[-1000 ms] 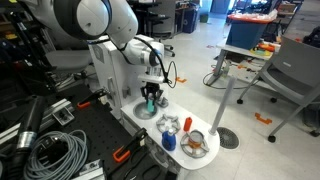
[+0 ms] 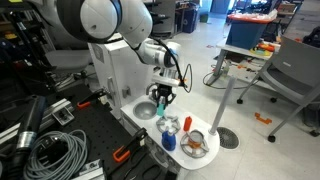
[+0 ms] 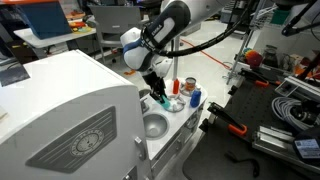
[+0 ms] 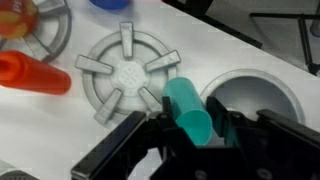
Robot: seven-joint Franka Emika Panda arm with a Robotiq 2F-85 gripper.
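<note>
A teal cylindrical object (image 4: 185, 98) with a rounded near end is clasped in my gripper, which is shut on it. In the wrist view it overlaps the edge of a grey spoked round plate (image 4: 127, 74), with a metal bowl (image 4: 255, 92) to its right. From the first exterior view, the gripper (image 2: 161, 98) is low over the white surface, between the bowl (image 2: 145, 110) and the spoked plate (image 2: 168, 125). Whether the teal object touches anything beneath it, I cannot tell.
Near the spoked plate stand a red object (image 2: 187, 123), a blue object (image 2: 169, 141) and a round dish (image 2: 194, 145) with an orange-brown item. A tall white box (image 3: 70, 115) rises beside the bowl. The floor just beyond the surface's right edge has a dark disc.
My gripper has moved away from above the bowl, rightward in the first exterior view, carrying the teal object toward the spoked plate. The other items appear unmoved.
</note>
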